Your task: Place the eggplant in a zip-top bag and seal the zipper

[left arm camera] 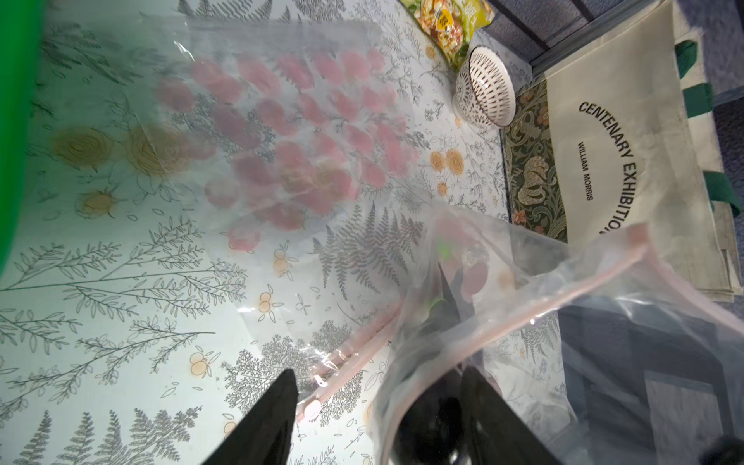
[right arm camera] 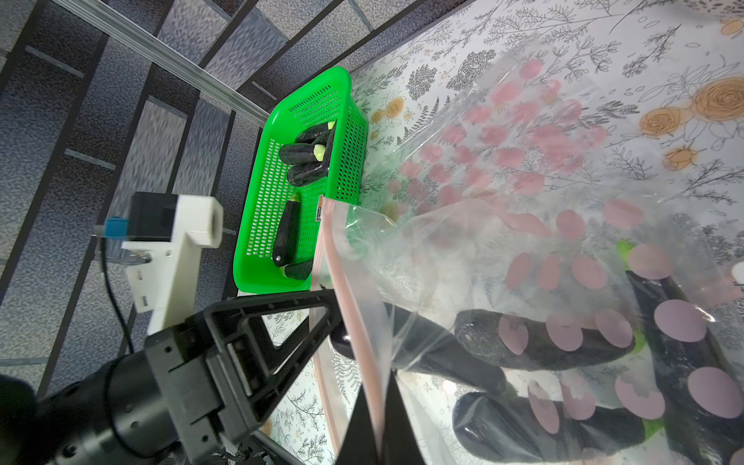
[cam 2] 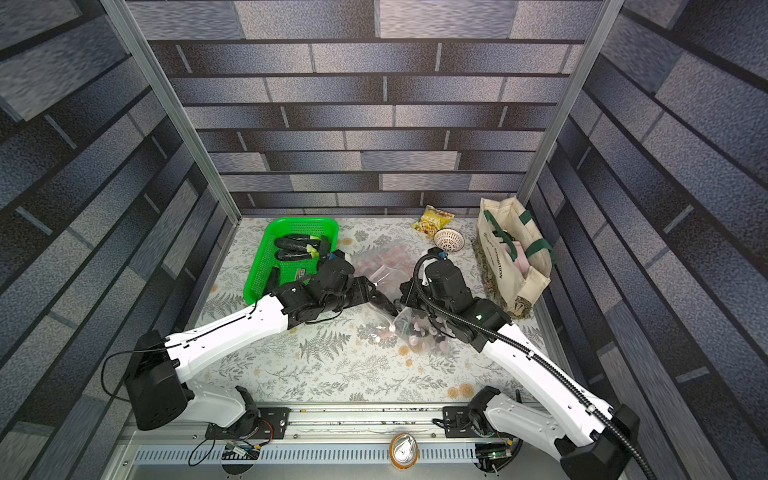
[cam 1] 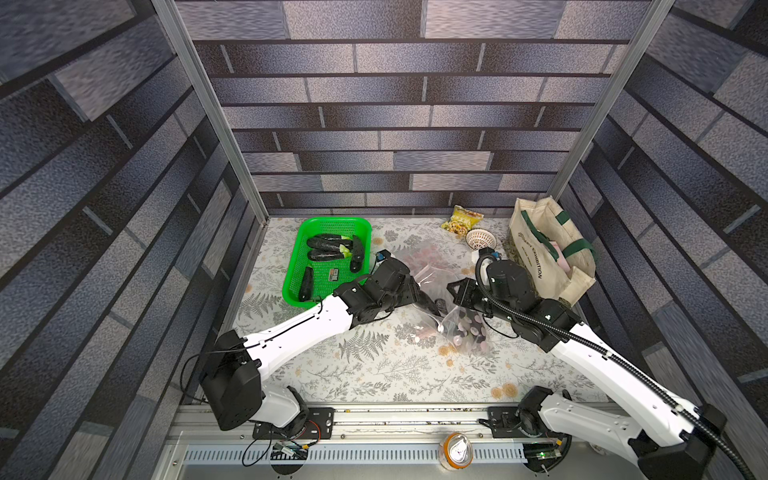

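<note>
A clear zip bag with pink dots (right arm camera: 589,271) lies at the middle of the table, several eggplants inside (right arm camera: 542,422). My right gripper is shut on the bag's pink-edged rim, lifting the mouth. Another eggplant (left arm camera: 426,418) lies in the mouth, beneath my left gripper, which is open, its fingers apart over the rim. A second, flat empty bag (left arm camera: 286,139) lies behind.
A green basket (right arm camera: 255,224) with several eggplants stands at the left. At the back right are a snack packet (cam 1: 462,220), a small patterned basket (cam 1: 480,237) and a canvas tote (cam 1: 552,248). The front table is fairly clear.
</note>
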